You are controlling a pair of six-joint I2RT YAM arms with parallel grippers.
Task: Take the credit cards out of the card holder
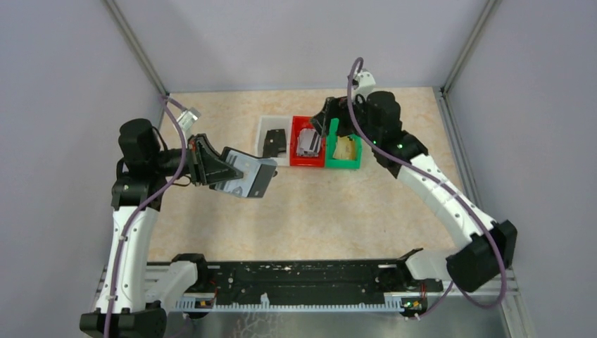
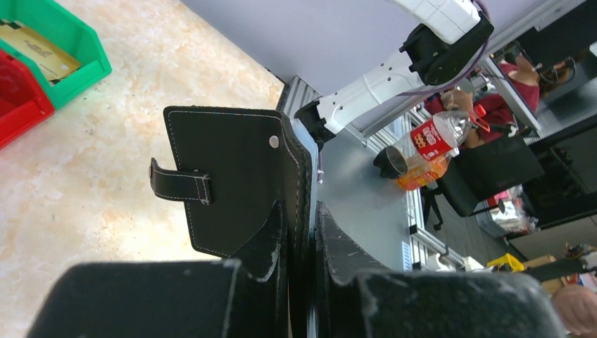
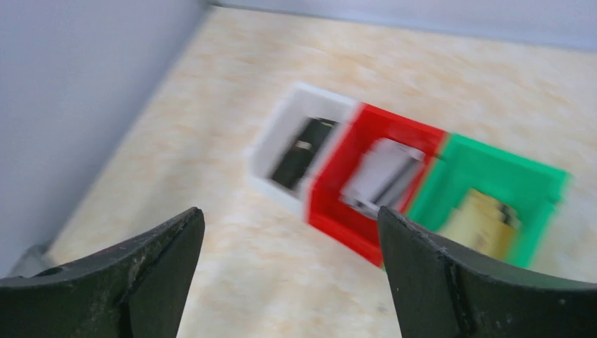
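A black leather card holder (image 1: 243,172) (image 2: 224,169), stitched, with a strap and a clear pale sleeve, is held out over the left of the table; my left gripper (image 1: 218,172) is shut on it. My right gripper (image 1: 329,116) stands open above the bins, nothing between its fingers. A red bin (image 1: 308,162) (image 3: 341,225) holds white and dark cards; a green bin (image 1: 355,158) (image 3: 542,211) holds yellow ones. A white bin (image 1: 264,127) (image 3: 271,162) holds black items. The right wrist view is blurred.
The three bins stand side by side at the back of the table (image 1: 303,218), whose front and middle are clear. Grey walls border the back and both sides.
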